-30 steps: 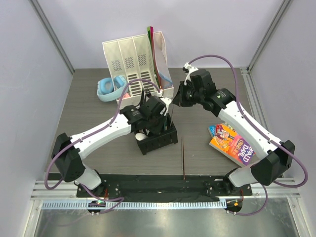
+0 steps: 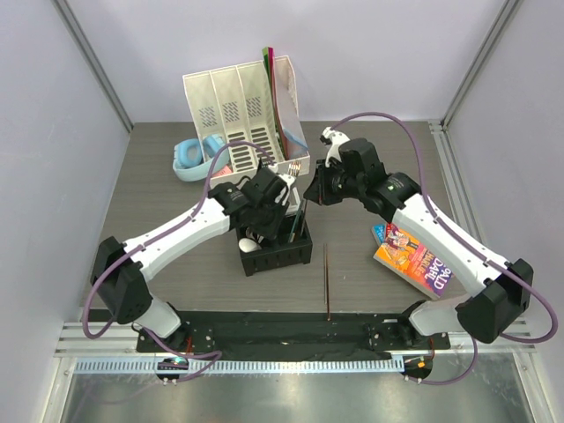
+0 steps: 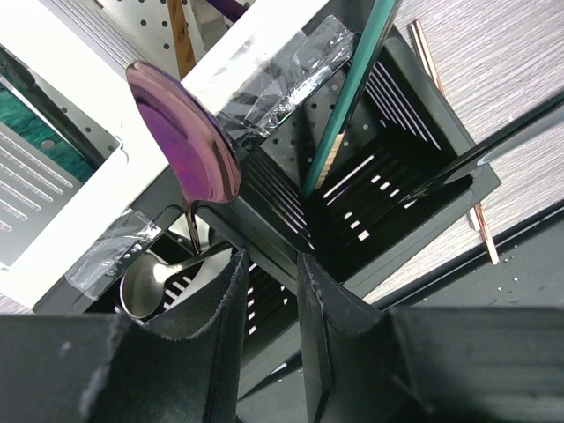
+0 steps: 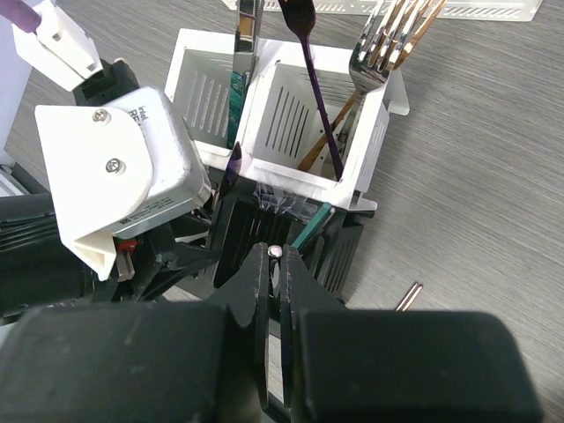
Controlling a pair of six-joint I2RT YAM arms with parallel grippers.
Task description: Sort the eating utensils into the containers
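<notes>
The black basket (image 2: 278, 256) has a white divided basket (image 4: 295, 110) against its back side. Over the black one, my left gripper is open, with a gap between its fingers. A purple spoon (image 3: 185, 132) rises ahead of them, and a silver spoon (image 3: 145, 282) lies in a left compartment. A teal-handled utensil (image 3: 348, 110) leans in the right compartment. My right gripper is shut on a thin dark stick (image 3: 458, 167), which slants down into that same compartment. Forks (image 4: 379, 57) and a purple-handled utensil (image 4: 317, 79) stand in the white basket.
A pair of chopsticks (image 2: 326, 278) lies on the table right of the black basket. Books (image 2: 414, 260) lie further right. Blue headphones (image 2: 189, 167) and a white rack (image 2: 231, 101) occupy the back left. Both arms work close together; the front left table is clear.
My left gripper has shifted slightly left and away from the right one. The black basket has slid a little left. My right gripper has drifted slightly left and down with its stick.
</notes>
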